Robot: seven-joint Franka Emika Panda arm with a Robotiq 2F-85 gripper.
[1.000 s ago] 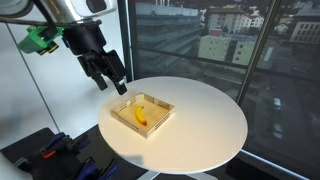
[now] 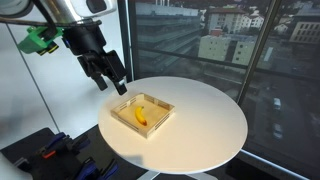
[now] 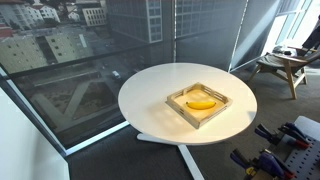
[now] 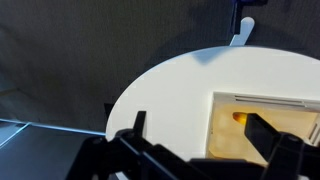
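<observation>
A yellow banana (image 2: 141, 117) lies inside a shallow wooden tray (image 3: 212, 118) on the round white table. In the wrist view only a small piece of the banana (image 4: 240, 117) shows; a gripper finger covers the rest. My gripper (image 2: 111, 85) hangs above the table's left edge, beside and higher than the tray in exterior view 1. Its two dark fingers (image 4: 139, 124) stand wide apart in the wrist view, and nothing is held between them. The arm is out of sight in exterior view 2.
Beyond the tray, most of the white tabletop (image 2: 200, 110) is bare. Large windows (image 2: 225, 50) rise behind the table. A wooden chair (image 3: 285, 66) stands off to the right in exterior view 2, and clamps (image 3: 265, 162) sit at its lower right.
</observation>
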